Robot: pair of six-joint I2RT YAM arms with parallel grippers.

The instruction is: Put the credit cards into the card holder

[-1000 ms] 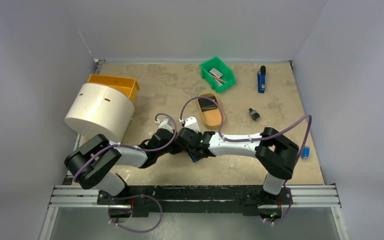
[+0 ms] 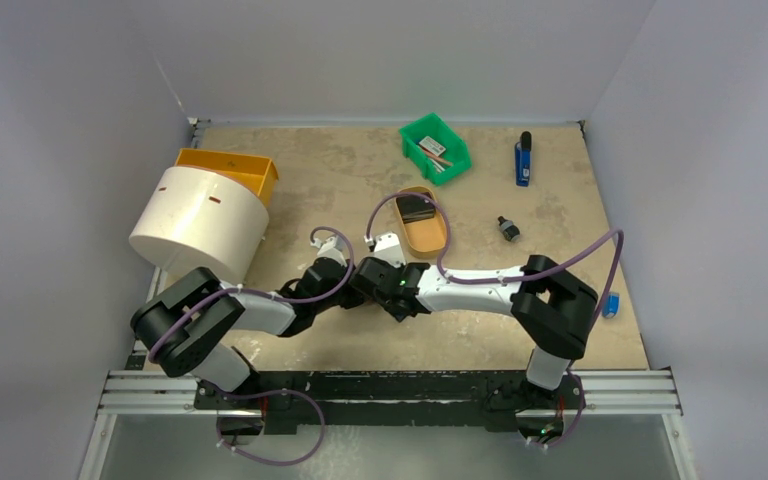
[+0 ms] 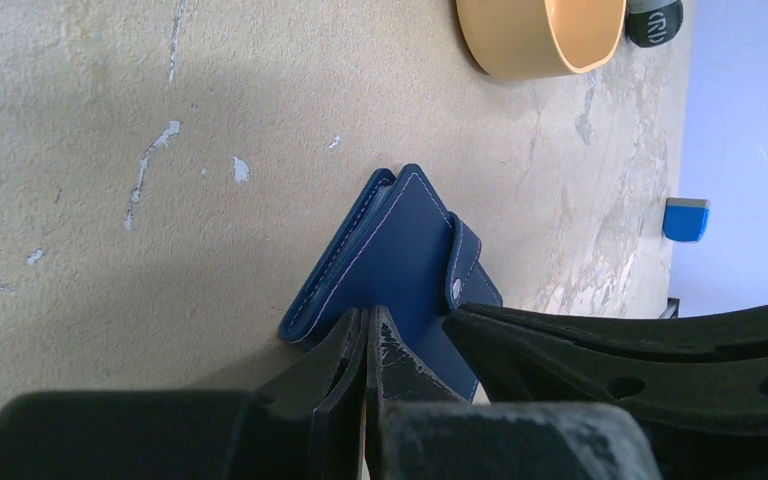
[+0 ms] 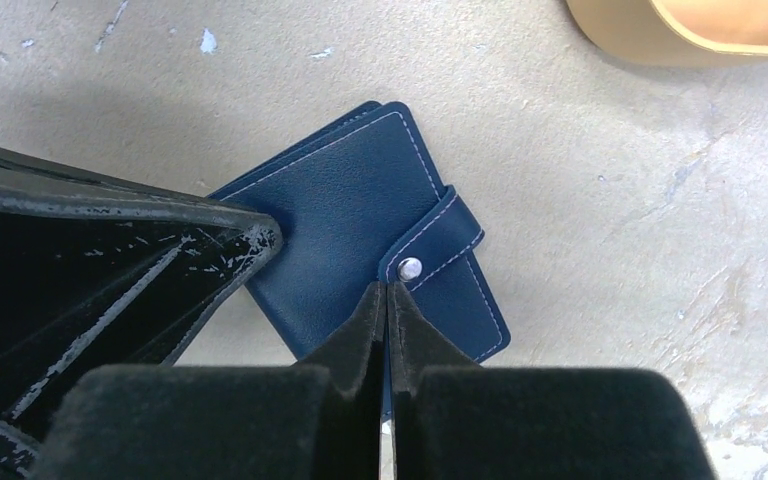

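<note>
A dark blue stitched card holder lies folded on the table, its strap laid over the front with the silver snap in place. My right gripper is shut, its tips in front of the holder just below the snap; nothing shows between them. Over the holder's left part reaches my left gripper, also shut with nothing visible between its fingers. Whether either touches the leather, I cannot tell. In the top view the arms cover nearly all of the holder. No loose credit card is visible around it.
Behind the grippers stands an orange tray holding a black item. A green bin with small things is farther back. A white cylinder and a yellow bin occupy the left. The two grippers are very close together.
My right gripper has shifted slightly to the right. Less of the blue holder shows beneath it from above. The left arm looks almost still.
</note>
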